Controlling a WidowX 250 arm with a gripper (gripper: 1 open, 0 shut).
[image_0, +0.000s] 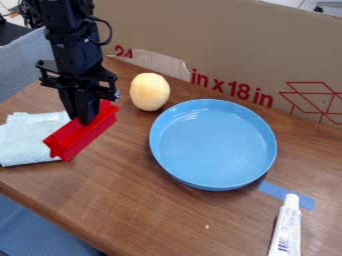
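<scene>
My black gripper is at the left of the view, shut on a red block held tilted beside a pale folded cloth. The block overlaps the cloth's right edge in the view; whether they touch I cannot tell. A blue plate rests on the wooden table right of the gripper.
A pale yellow round object stands behind the plate's left side. A white tube lies at the front right, near a strip of blue tape. A cardboard box spans the back. The table's front middle is clear.
</scene>
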